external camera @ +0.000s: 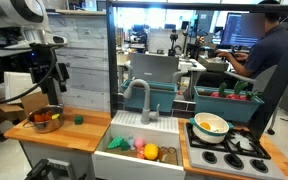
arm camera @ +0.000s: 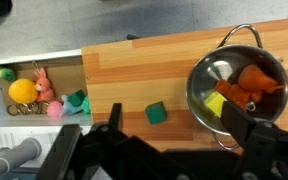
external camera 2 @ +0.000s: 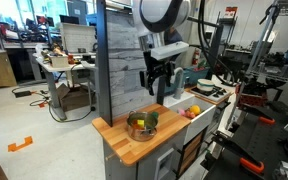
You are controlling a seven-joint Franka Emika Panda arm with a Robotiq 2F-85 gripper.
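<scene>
My gripper is open above the wooden counter, with its fingers spread wide at the lower left and lower right of the wrist view. Between them, well below, lies a small green block (arm camera: 156, 113) on the wood. A metal pot (arm camera: 197, 92) with two handles stands to its right; orange-red items (arm camera: 254, 80) and a yellow block (arm camera: 215, 103) are inside. The right finger covers the pot's lower right part. Exterior view 1 has the pot (external camera: 46, 127) at the counter's left end, under the arm, and the green block (external camera: 79, 120) right of it.
A white sink (external camera: 114, 161) holds several colourful toys. Farther right, a bowl (external camera: 211, 127) rests on the stove (external camera: 209, 157). Behind the sink rise a grey faucet (external camera: 146, 100) and a teal bin (external camera: 224, 109). Bare wood surrounds the green block.
</scene>
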